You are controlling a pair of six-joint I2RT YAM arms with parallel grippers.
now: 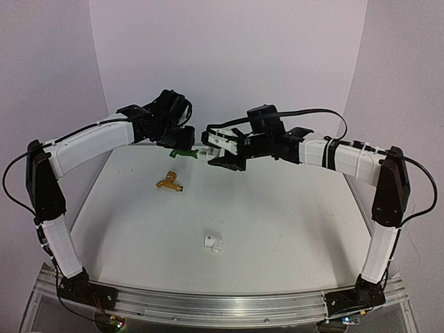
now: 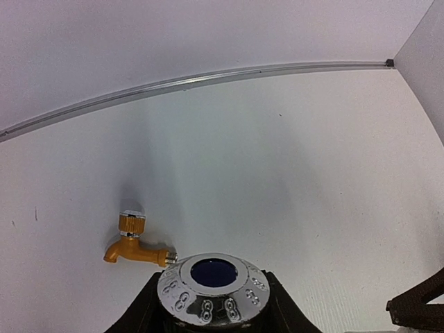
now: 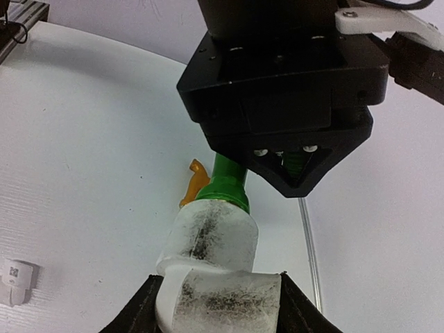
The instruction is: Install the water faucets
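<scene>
High over the table in the top view, the green faucet (image 1: 183, 153) and a white pipe fitting (image 1: 203, 155) meet end to end. My left gripper (image 1: 179, 141) is shut on the faucet's silver knob (image 2: 214, 281), which fills the space between its black fingers. From the right, my right gripper (image 1: 214, 154) is shut on the white fitting (image 3: 216, 302). The green collar (image 3: 225, 192) sits against the fitting's mouth in the right wrist view; how deep the thread goes is hidden.
An orange faucet (image 1: 169, 182) lies on the table left of centre. A second white fitting (image 1: 213, 243) lies nearer the front. Both grippers are close together, with the left gripper's black body just above the fitting. The table's right half is clear.
</scene>
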